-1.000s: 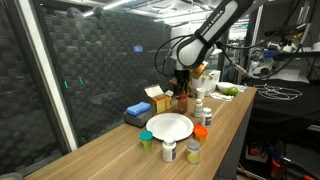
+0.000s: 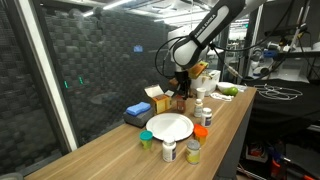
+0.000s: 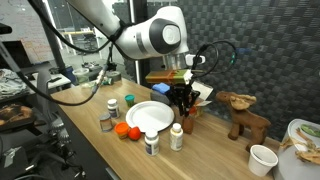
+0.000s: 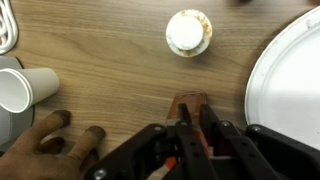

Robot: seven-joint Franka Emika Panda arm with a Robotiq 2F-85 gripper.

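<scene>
A brown bottle-like item (image 3: 188,123) stands on the wooden table, right under my gripper (image 3: 184,107). Seen from the wrist, its brown surface (image 4: 187,104) shows just past the dark fingers, with a bit of orange-red between them. My gripper reaches down around or directly over this item; whether the fingers touch it is hidden. In the other exterior view, the brown item (image 2: 181,104) is partly covered by the gripper.
A white plate (image 2: 170,127) lies beside the item. A white-capped jar (image 4: 188,33), a brown animal figure (image 3: 249,118) and a white cup (image 3: 262,159) are close by. Several small jars line the front edge. Bare wood (image 2: 100,157) shows at the near end.
My gripper has come slightly lower over the brown item, covering more of its top. The plate and jars have kept their places.
</scene>
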